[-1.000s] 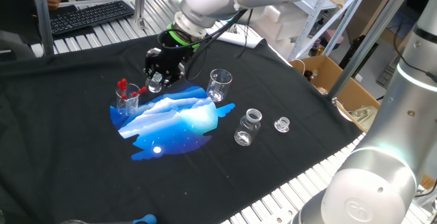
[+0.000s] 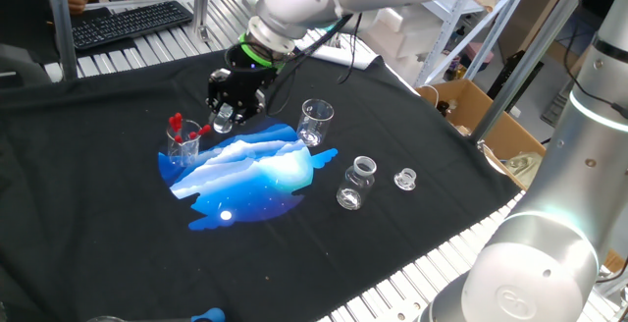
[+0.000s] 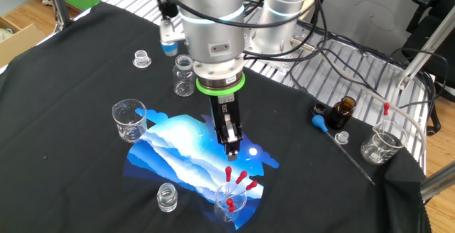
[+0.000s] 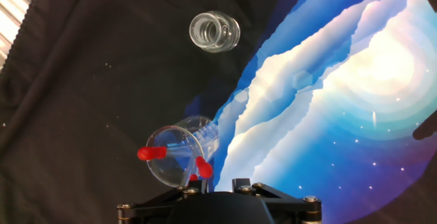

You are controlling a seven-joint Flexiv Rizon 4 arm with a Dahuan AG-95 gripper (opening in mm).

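My gripper hangs above the table, its fingertips apart by a narrow gap with nothing seen between them. In exterior view 2 the gripper (image 3: 232,152) points down over the picture mat, behind a beaker (image 3: 229,203) of red-bulbed droppers. The wrist view has that beaker (image 4: 179,157) just beyond the fingertips, slightly left, droppers leaning out over its rim. Farther up in that view a small clear glass jar (image 4: 215,31) stands on black cloth. Exterior view 1 shows the gripper (image 2: 235,106) partly covering the area around this jar (image 2: 223,118).
An empty beaker (image 3: 129,121), a larger clear bottle (image 3: 183,77) and a glass stopper (image 3: 141,60) stand around the blue mat (image 3: 178,137). Across the table are a brown bottle (image 3: 342,112), a blue-bulbed dropper (image 3: 320,123) and another beaker (image 3: 382,144). Cloth at the left is bare.
The cable by the wrist has shifted slightly. The gripper and glassware look unmoved.
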